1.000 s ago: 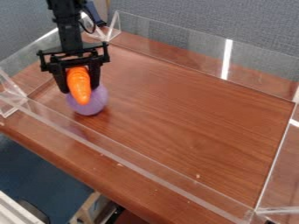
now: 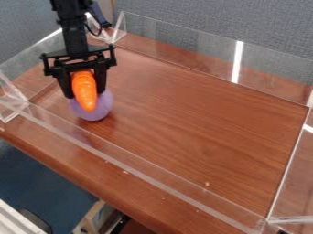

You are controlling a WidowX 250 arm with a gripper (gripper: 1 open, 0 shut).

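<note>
The black gripper [image 2: 80, 71] hangs at the left of the table, over an orange carrot-like object [image 2: 84, 90] that sits upright between or just under its fingers. Behind and below the orange object is a round purple item [image 2: 95, 108], perhaps a bowl or plate, on the wooden surface. The orange object overlaps it. Whether the fingers grip the orange object is hard to tell.
Clear plastic walls [image 2: 237, 59] edge the wooden table [image 2: 196, 128]. The middle and right of the surface are empty. A blue floor area lies beyond the front left edge.
</note>
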